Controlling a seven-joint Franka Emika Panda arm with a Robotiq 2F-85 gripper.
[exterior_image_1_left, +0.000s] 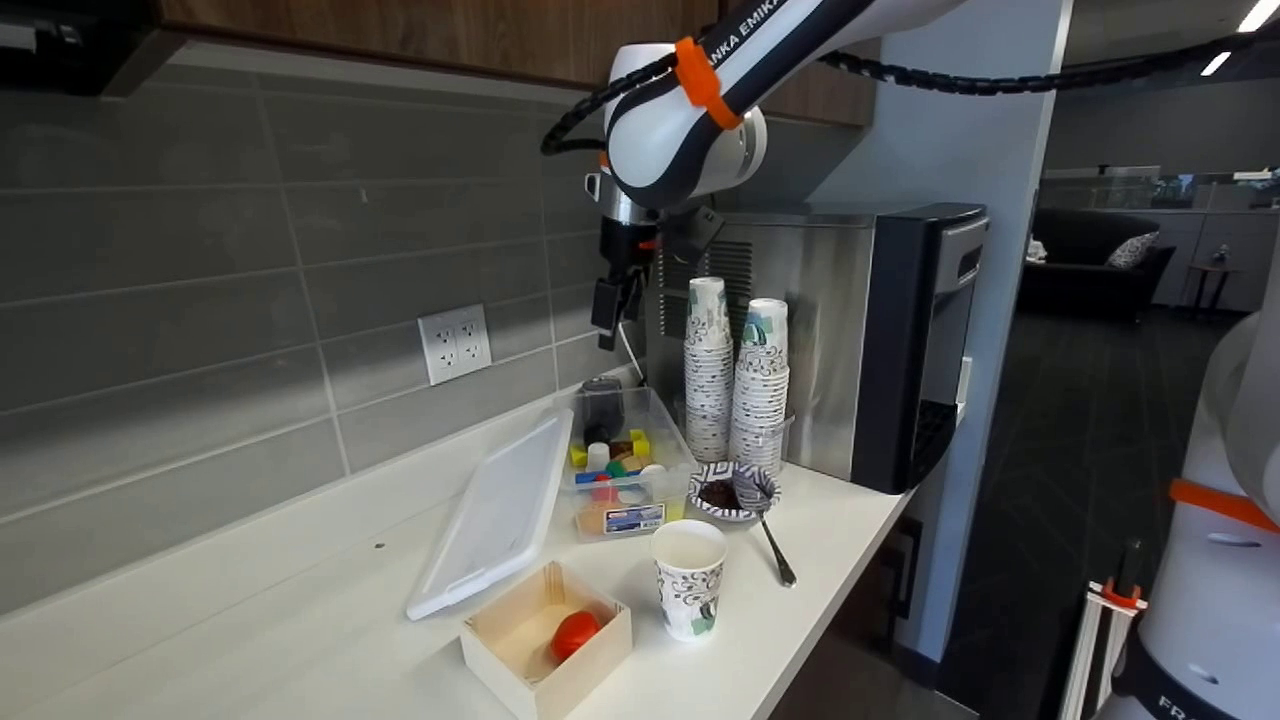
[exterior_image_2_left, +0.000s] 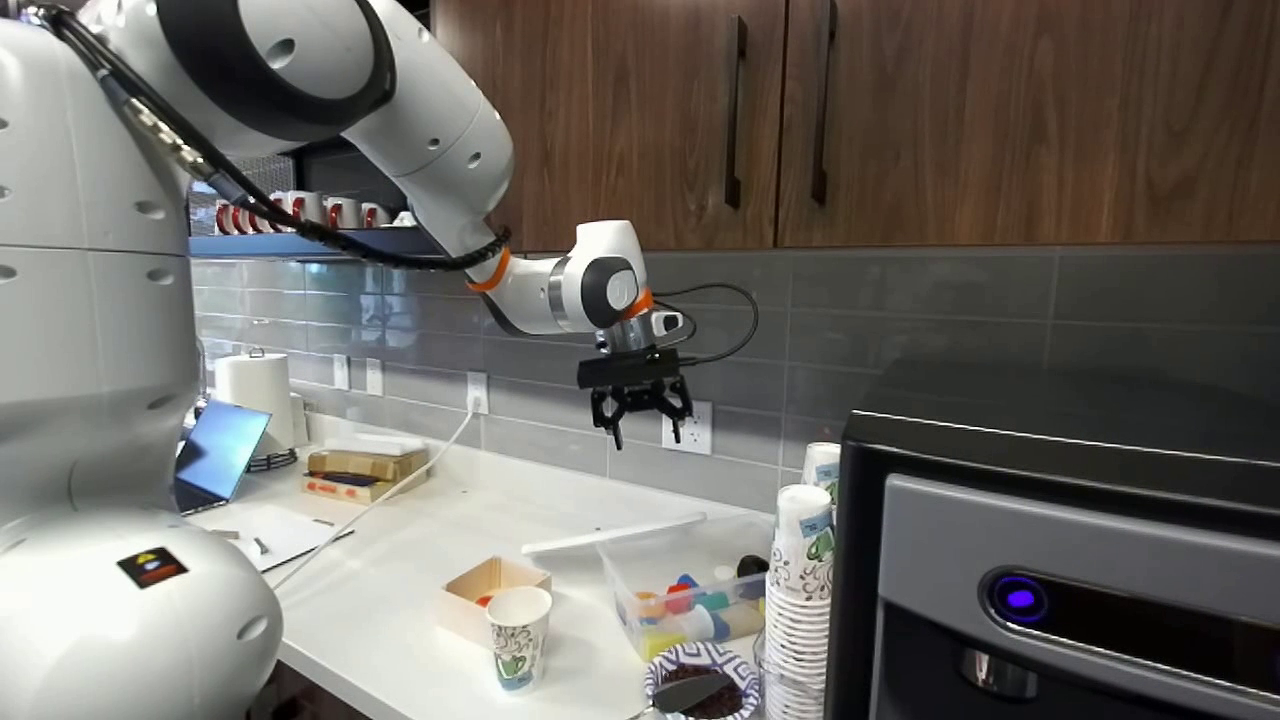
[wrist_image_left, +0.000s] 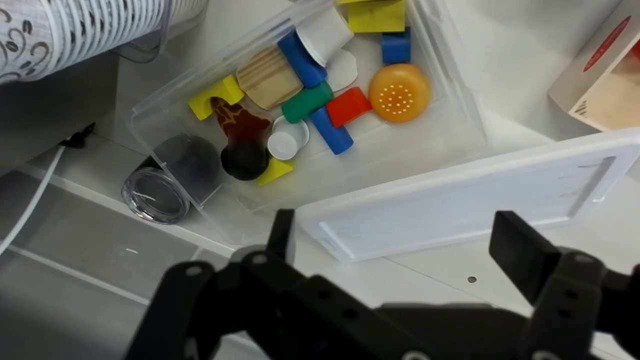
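Note:
High over the counter, near the tiled wall, my gripper (exterior_image_2_left: 648, 439) stands open with nothing between its spread fingers. Below it in the wrist view, a clear plastic bin (wrist_image_left: 384, 153) holds a mix of wooden blocks, small cups and an orange shaker-like top (wrist_image_left: 399, 93). A white lid (wrist_image_left: 456, 201) leans against the bin's side. On the counter nearby, a light wooden box (exterior_image_1_left: 498, 654) contains a red round object (exterior_image_1_left: 575, 634). Beside that box a patterned paper cup (exterior_image_1_left: 690, 588) stands upright. A patterned bowl (exterior_image_2_left: 741, 672) with dark contents has a spoon (exterior_image_1_left: 777, 552) resting in it.
Two tall stacks of paper cups (exterior_image_1_left: 708, 384) stand against the steel machine (exterior_image_1_left: 828, 336). A dark jar (wrist_image_left: 159, 195) sits between bin and wall. Wooden cabinets (exterior_image_2_left: 936, 120) hang above. The counter left of the lid (exterior_image_1_left: 300, 612) is clear.

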